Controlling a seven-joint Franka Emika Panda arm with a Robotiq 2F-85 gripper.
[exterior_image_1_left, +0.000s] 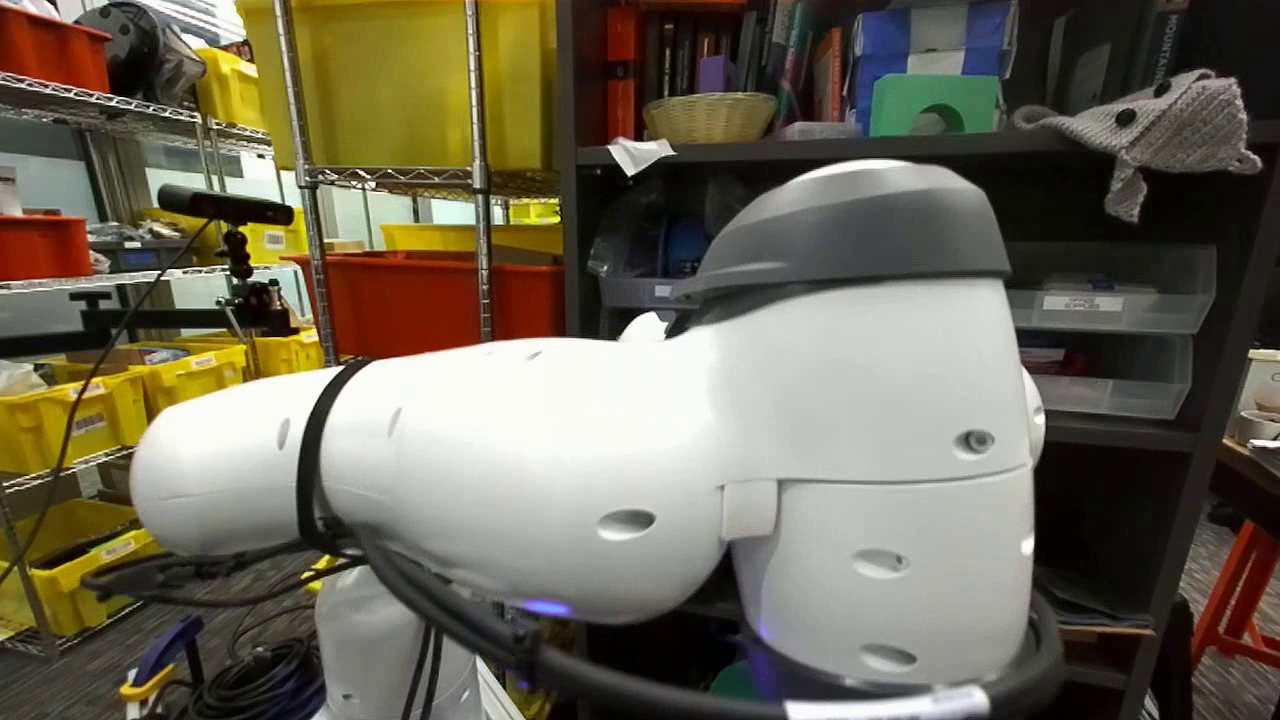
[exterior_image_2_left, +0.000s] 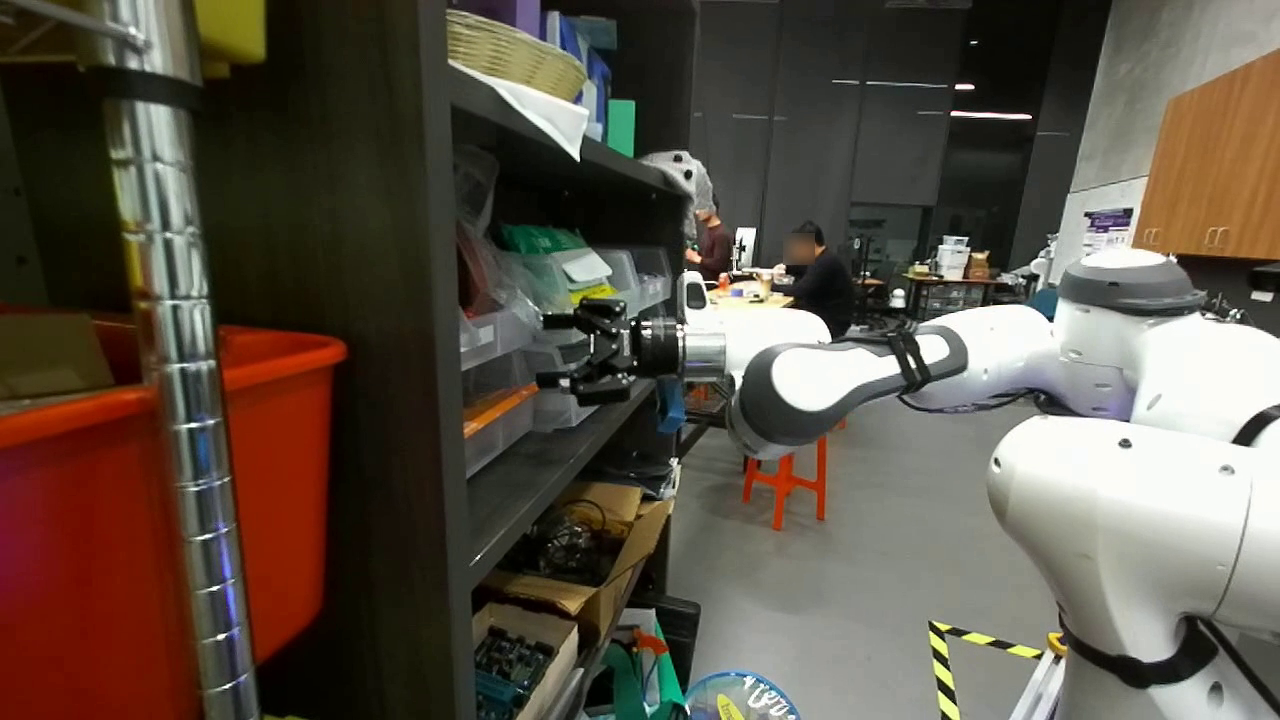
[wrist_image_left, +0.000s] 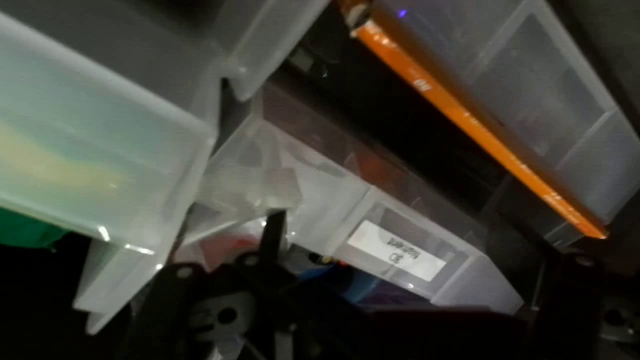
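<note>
In the second exterior view my gripper (exterior_image_2_left: 549, 350) points into the dark shelf, its two fingers spread apart with nothing visible between them. Clear plastic bins stand just beyond the fingertips. The wrist view is dim and a little blurred. Across its middle lies a clear bin (wrist_image_left: 462, 288) with a white label (wrist_image_left: 396, 251). Another clear bin (wrist_image_left: 132, 138), with pale green and yellow contents, is at the left. An orange-edged flat item (wrist_image_left: 480, 129) lies at the upper right along a further clear bin (wrist_image_left: 540, 78). The first exterior view hides the gripper behind the arm (exterior_image_1_left: 540, 456).
Above the gripper is a shelf board with a wicker basket (exterior_image_2_left: 516, 54). Cardboard boxes (exterior_image_2_left: 624, 540) sit on a lower shelf. The upright shelf side (exterior_image_2_left: 384, 360) and a red bin (exterior_image_2_left: 276, 468) stand to the left. Open floor (exterior_image_2_left: 840, 564) lies right of the shelf.
</note>
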